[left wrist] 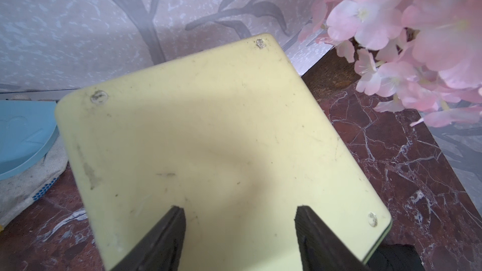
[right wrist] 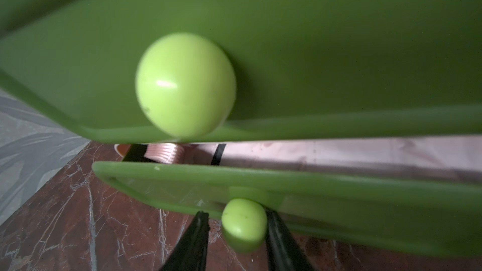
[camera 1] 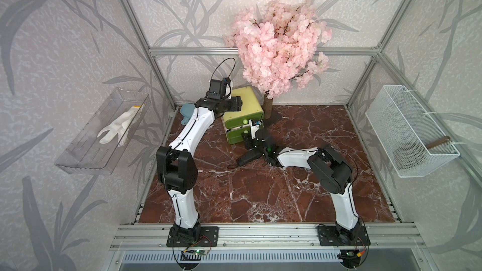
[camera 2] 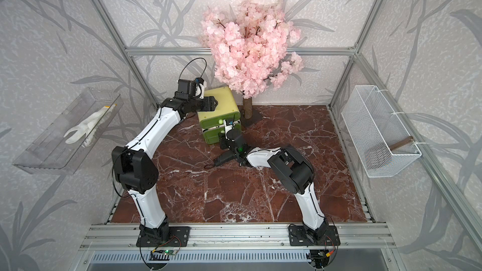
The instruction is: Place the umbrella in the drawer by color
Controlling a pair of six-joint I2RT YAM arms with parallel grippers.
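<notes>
The green cabinet (camera 1: 245, 112) with a pale yellow top (left wrist: 216, 145) stands toward the back. Its lower drawer (right wrist: 165, 185) is slightly pulled out, and a pink umbrella (right wrist: 341, 153) shows through the narrow gap. My right gripper is shut on the round lime knob (right wrist: 244, 224) of that drawer. Above it, the upper drawer's knob (right wrist: 185, 85) is free. Over the cabinet top hovers my left gripper, open with nothing between its fingers. On the table in front lies a black umbrella (camera 1: 249, 157), partly hidden by the right arm.
Pink blossoms (camera 1: 281, 40) on a brown trunk rise behind the cabinet's right side. A light blue item (left wrist: 22, 135) lies left of it. A clear bin (camera 1: 85, 140) and a white wire basket (camera 1: 406, 130) hang on the side walls. The table's front right is bare.
</notes>
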